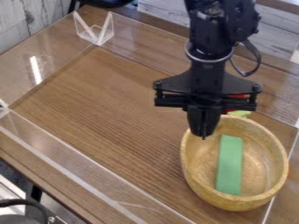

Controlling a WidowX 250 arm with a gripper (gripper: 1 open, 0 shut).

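My black gripper (205, 122) hangs over the upper left rim of a yellow bowl (197, 185) at the right of the camera view; its fingertips point down, and whether they hold anything is unclear. A green rectangular block (229, 165) lies inside the bowl. Behind the gripper, small red and light green items (239, 114) are partly hidden.
A wooden table (93, 122) has a wide clear area on the left and middle. A clear plastic holder (91, 28) stands at the back left. Black cables lie at the bottom left corner.
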